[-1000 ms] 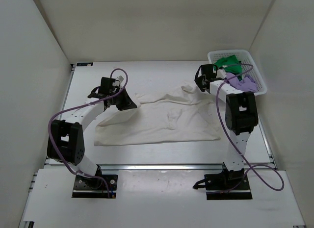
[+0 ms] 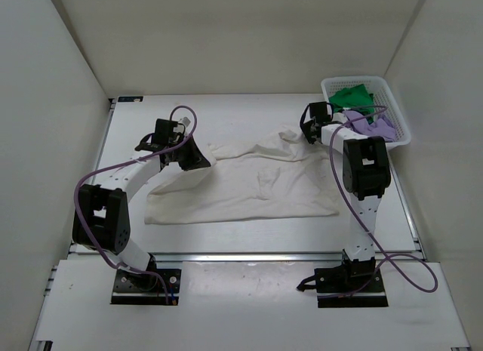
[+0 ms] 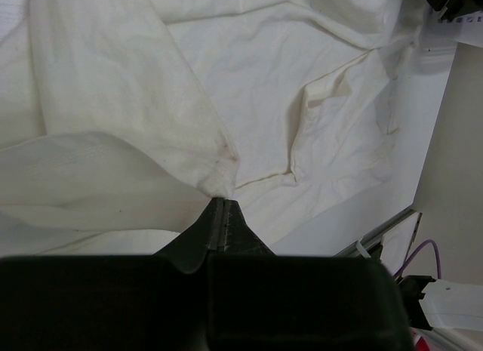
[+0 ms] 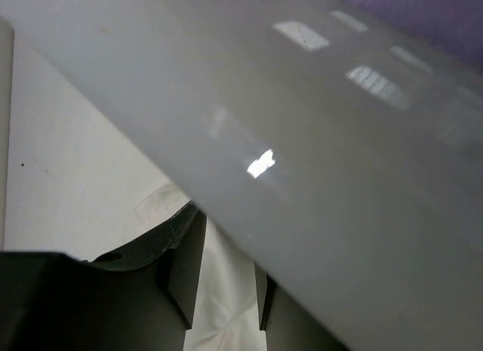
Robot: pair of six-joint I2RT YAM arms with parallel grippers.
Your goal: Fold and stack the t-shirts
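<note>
A white t-shirt (image 2: 241, 189) is spread unevenly over the table, with a fold running across its upper part. At its left side my left gripper (image 2: 210, 164) is shut on the shirt; a peak of cloth rises to the fingertips, and the left wrist view shows the closed fingers (image 3: 198, 234) at that raised fabric. Over the shirt's upper right corner, beside the basket, hovers my right gripper (image 2: 308, 132). Its fingers (image 4: 195, 268) are apart, with pale cloth visible beyond the gap, and the basket wall hides part of their tips.
The white basket (image 2: 404, 121) stands at the back right, holding green cloth (image 2: 351, 96) and purple cloth (image 2: 377, 128). Its glossy side (image 4: 302, 185) fills much of the right wrist view, very close. Bare table lies behind and in front of the shirt.
My right arm has shifted slightly left at its elbow, and its gripper has come down a little in the top view. The left arm and the shirt look unchanged.
</note>
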